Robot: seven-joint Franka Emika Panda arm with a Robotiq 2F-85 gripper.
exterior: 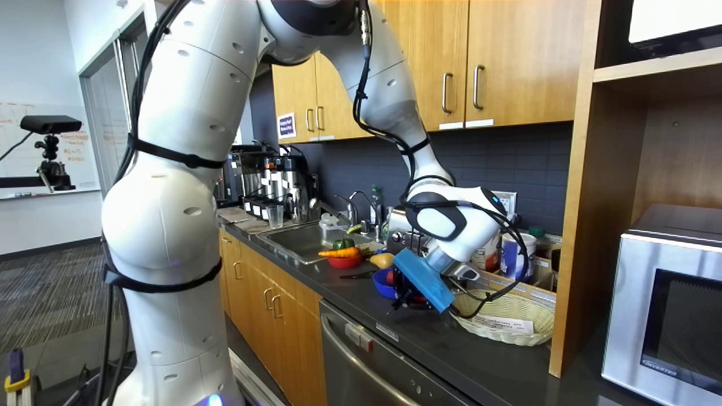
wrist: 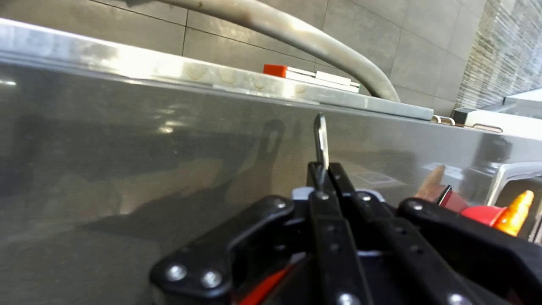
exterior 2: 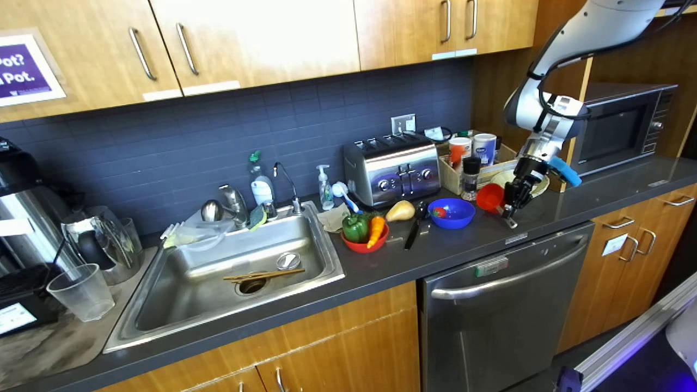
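Observation:
A red cup (exterior 2: 490, 197) with a metal handle (exterior 2: 509, 222) is at my gripper (exterior 2: 508, 210), in exterior view 2. The gripper is shut on the handle, whose metal end (wrist: 321, 140) sticks out past the fingertips in the wrist view. There, only a sliver of red shows low behind the fingers. In exterior view 1 the blue-backed gripper (exterior: 397, 304) mostly hides the cup. The cup is tilted, its opening facing left in exterior view 2. Whether it touches the counter is hard to tell.
Left of the cup stands a blue bowl (exterior 2: 452, 214) with a red item inside. Beyond lie a black knife (exterior 2: 416, 226), a yellow pear-shaped item (exterior 2: 400, 211) and a red bowl (exterior 2: 356, 247) with vegetables. A wicker basket (exterior: 487, 328) is behind the gripper; the counter front is clear.

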